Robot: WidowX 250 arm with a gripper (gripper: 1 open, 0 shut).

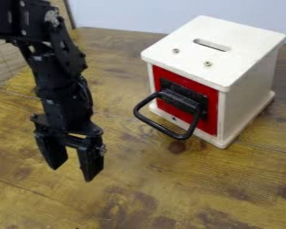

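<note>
My black gripper [71,156] hangs on the left over the wooden table, its two fingers parted with nothing between them. To its right stands a white wooden box [241,94] with a slot on top and a red front panel [211,94]. A black loop handle [147,121] juts out from that front toward me, clear of my gripper.
The wooden table [170,192] is bare in front of the box and below the gripper. A pale woven panel or mat lies at the far left edge. A white wall runs behind the table.
</note>
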